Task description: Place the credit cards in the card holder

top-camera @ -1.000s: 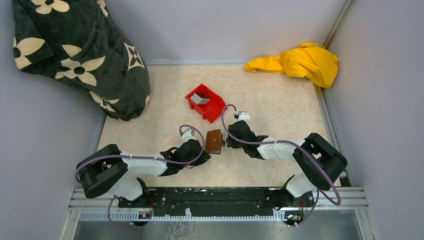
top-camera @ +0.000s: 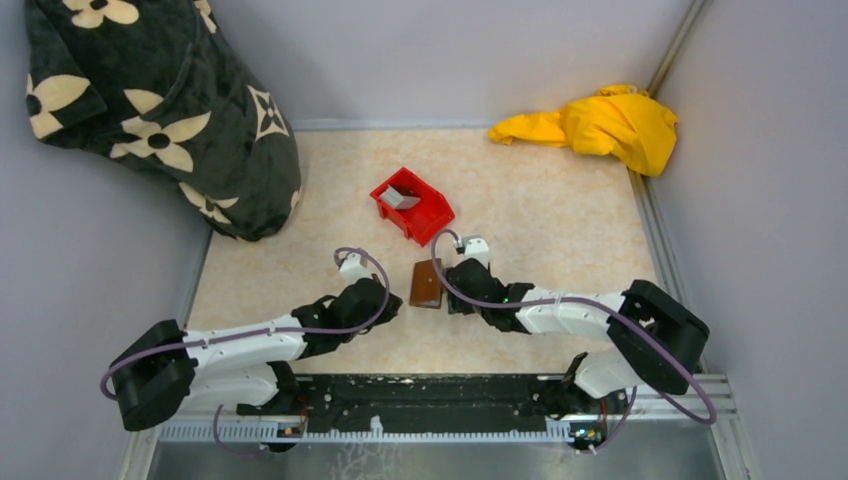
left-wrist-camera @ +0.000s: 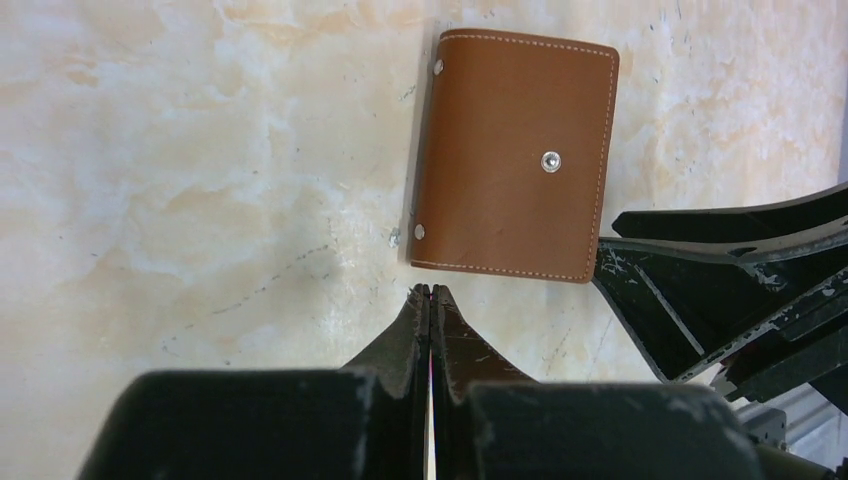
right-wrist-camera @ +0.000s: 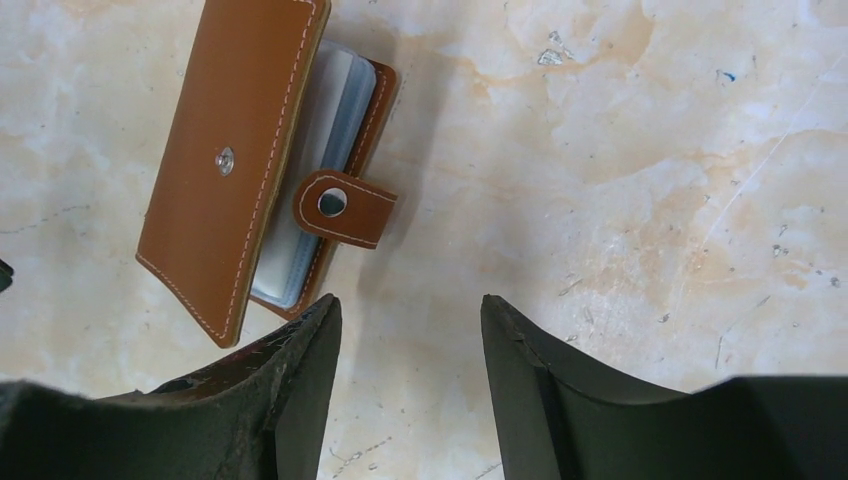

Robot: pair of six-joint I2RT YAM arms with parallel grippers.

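Note:
The brown leather card holder [top-camera: 427,282] lies on the table between my two arms. In the right wrist view its cover [right-wrist-camera: 225,150] stands partly lifted, showing clear plastic sleeves [right-wrist-camera: 307,190] and an unfastened snap strap [right-wrist-camera: 345,208]. My left gripper is shut, its tips just short of the holder's lower edge, with nothing seen between them. Beside the holder's strap side, my right gripper is open and empty over bare table; one of its fingers shows close to the holder's corner in the left wrist view. White cards [top-camera: 400,198] sit in the red box [top-camera: 432,215].
The red box stands behind the holder. A dark patterned cushion [top-camera: 165,130] fills the back left, and a yellow cloth [top-camera: 600,130] lies at the back right. Bare table [top-camera: 560,230] stretches to the right of the box.
My left gripper has drawn back leftward, away from the holder. The right gripper has shifted slightly left and toward the front, closer to the holder's strap side.

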